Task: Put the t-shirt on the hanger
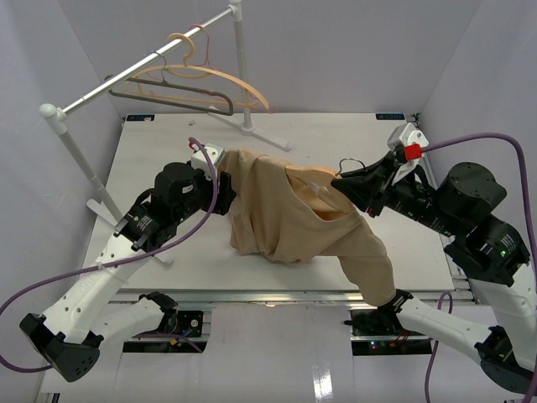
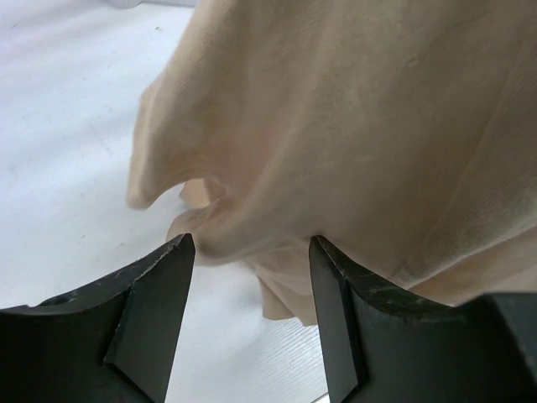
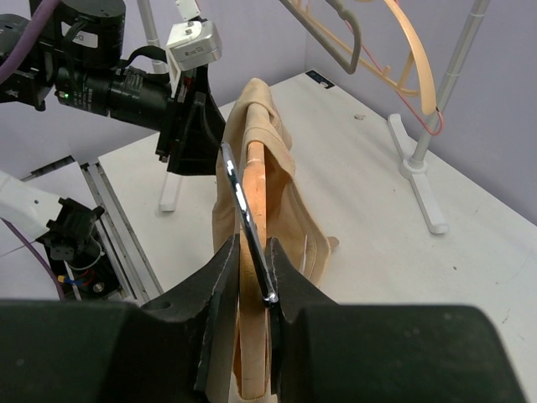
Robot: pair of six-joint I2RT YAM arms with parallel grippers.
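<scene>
The tan t-shirt [image 1: 285,218] is draped partly over a wooden hanger [image 3: 253,193], spilling toward the table's front edge. My right gripper [image 1: 351,186] is shut on the hanger near its metal hook, seen close in the right wrist view. My left gripper is at the shirt's left end; its fingers stand apart in the left wrist view, with tan cloth just beyond them and none clearly between them.
A white rack [image 1: 124,74] at the back left holds several empty hangers [image 1: 195,99]. Bare table [image 1: 176,138] shows behind and left of the shirt.
</scene>
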